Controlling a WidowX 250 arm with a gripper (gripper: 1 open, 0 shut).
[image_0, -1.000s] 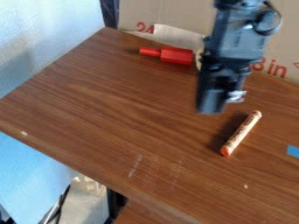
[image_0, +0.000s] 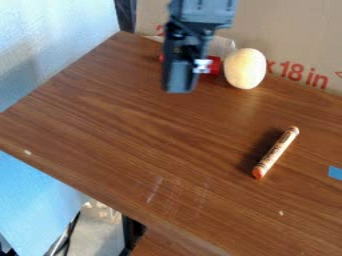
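My gripper (image_0: 189, 66) hangs over the back middle of the wooden table (image_0: 120, 140), pointing down, dark and a little blurred; whether it is open or shut is unclear. Behind it lies a red object (image_0: 213, 64), partly hidden by the gripper. A cream, egg-shaped object (image_0: 246, 67) stands just right of the gripper. An orange-tipped crayon-like stick (image_0: 277, 152) lies diagonally on the right part of the table, apart from the gripper.
A cardboard panel (image_0: 301, 35) with red print backs the table. A blue tape piece (image_0: 334, 172) is at the right edge. The table's left and centre are clear; its edge drops away at lower left.
My gripper has moved left and upward in the view from above the right middle, uncovering the egg-shaped object and now covering much of the red object.
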